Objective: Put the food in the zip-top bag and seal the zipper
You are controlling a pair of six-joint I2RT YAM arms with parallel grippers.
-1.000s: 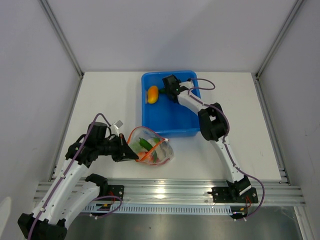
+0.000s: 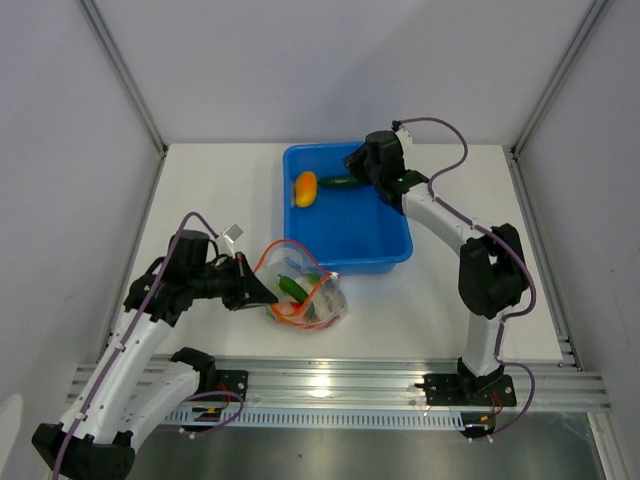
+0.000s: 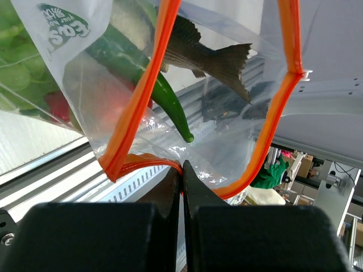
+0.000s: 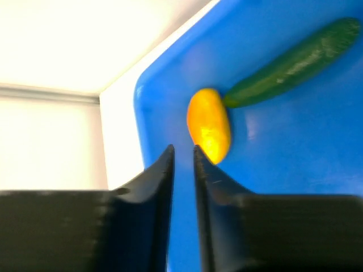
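Note:
The clear zip bag (image 2: 320, 300) with orange zipper lies front-centre, holding a green pepper (image 3: 170, 107), a fish (image 3: 215, 62) and other vegetables. My left gripper is shut on the bag's orange zipper edge at the opening. In the blue tray (image 2: 347, 230) at the back lie a yellow, mango-like food (image 4: 209, 124) and a cucumber (image 4: 286, 65). My right gripper hangs over the tray, part open with a narrow gap, nothing seen between its fingers; its view is blurred.
The white table (image 2: 205, 190) is clear to the left of the tray and on the right around the right arm's base.
The right arm has risen and moved right and toward the front from deeper in the tray, uncovering more of the cucumber. The left arm has shifted very slightly.

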